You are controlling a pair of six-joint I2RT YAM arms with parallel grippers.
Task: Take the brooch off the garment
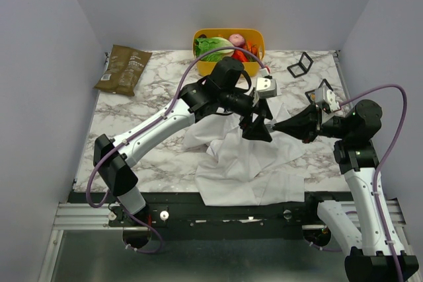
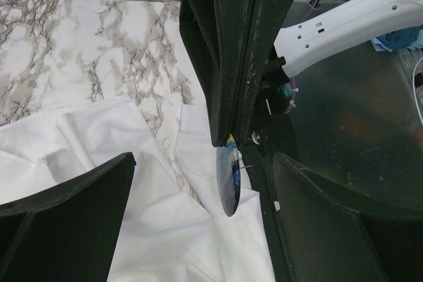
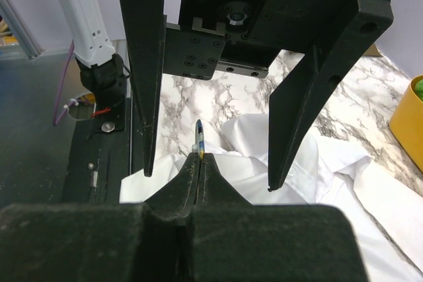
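Held edge-on at the tips of my right gripper is the brooch point(image 2: 229, 179), a small flat disc with a blue and yellow side and a thin pin sticking out. That gripper is shut on it, above the cloth. My left gripper stands open, its two fingers point(image 3: 147, 97) on either side of the brooch and not visibly touching it. Below lies the white garment point(image 1: 231, 170), spread and wrinkled on the table; from above, the arms cover part of it. The brooch is clear of the garment.
At the back stands a yellow bin point(image 1: 259, 67) of vegetables. A brown bag point(image 1: 123, 69) lies at the back left, and black frames point(image 1: 301, 64) are at the back right. Bare marble tabletop point(image 1: 125, 137) shows left of the garment.
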